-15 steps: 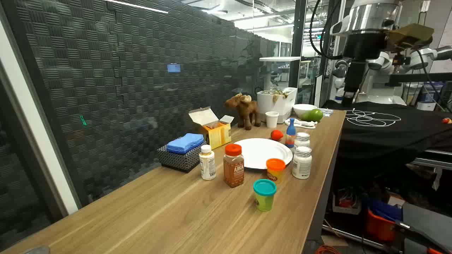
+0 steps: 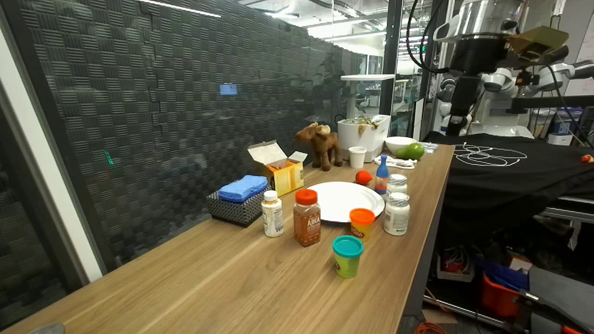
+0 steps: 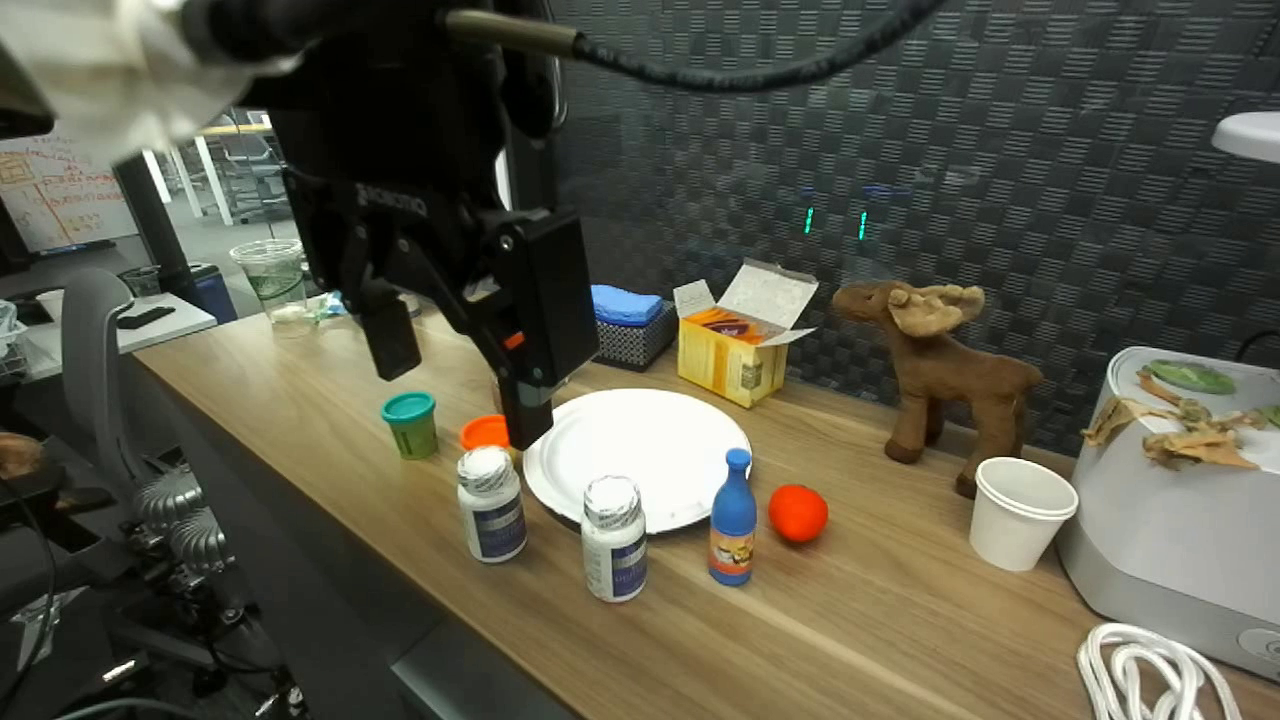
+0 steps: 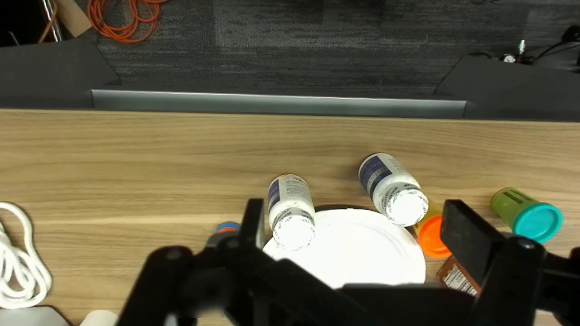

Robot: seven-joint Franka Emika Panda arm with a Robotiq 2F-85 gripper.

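Observation:
My gripper [image 3: 470, 396] is open and empty, held above the table's front side; in the wrist view its two fingers [image 4: 468, 239] stand wide apart. Below it, two white pill bottles [image 4: 291, 209] [image 4: 392, 187] stand near the front edge of a white plate [image 4: 353, 250]. Beyond the right-hand bottle is an orange-lidded Play-Doh tub [image 2: 362, 223], and a teal-lidded tub [image 2: 348, 256] stands farther along. A blue bottle [image 3: 733, 522] and a red ball-like item [image 3: 798, 512] sit beside the plate. An orange-capped seasoning jar [image 2: 307, 218] and another white bottle [image 2: 273, 214] stand past the plate.
Along the back wall are a blue cloth [image 2: 243, 188] on a black box, an open yellow box [image 3: 727, 354], a brown toy moose [image 3: 942, 372], paper cups [image 3: 1020, 510] and a white planter [image 2: 362, 133]. White cord [image 3: 1152, 672] lies near it. The near-left table in exterior view 1 is clear.
The arm has shifted very slightly in exterior view 1, its lower end a little higher and to the left. The objects on the table have not moved.

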